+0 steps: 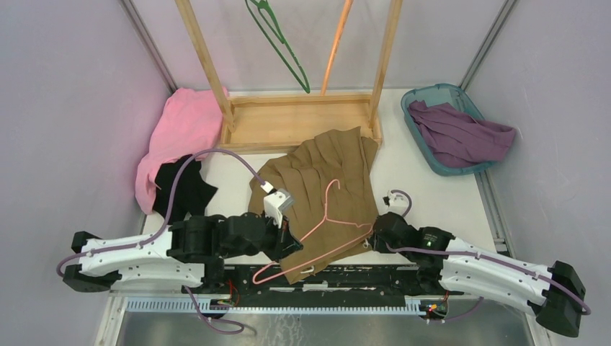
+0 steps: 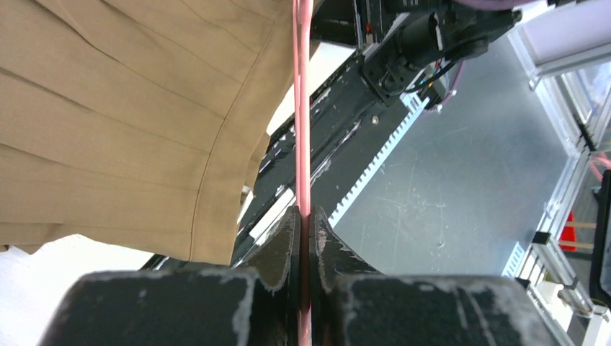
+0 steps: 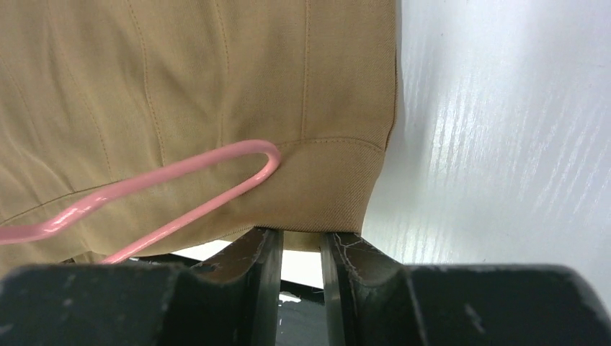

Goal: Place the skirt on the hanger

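Note:
The olive-brown pleated skirt (image 1: 311, 166) lies on the white table, its waistband toward the front edge. A pink hanger (image 1: 326, 209) is over it, its hook pointing back. My left gripper is shut on the hanger's pink wire (image 2: 302, 144). At the skirt's front right corner, my right gripper is part open at the waistband (image 3: 317, 194), fabric behind its tips; whether it grips is unclear. The hanger's bend (image 3: 256, 155) is just left of that gripper.
A wooden rack (image 1: 295, 101) with green (image 1: 284, 50) and orange hangers stands behind. Pink (image 1: 176, 122) and black cloths lie left; a teal basket (image 1: 454, 169) with purple cloth sits back right. Table is clear at right.

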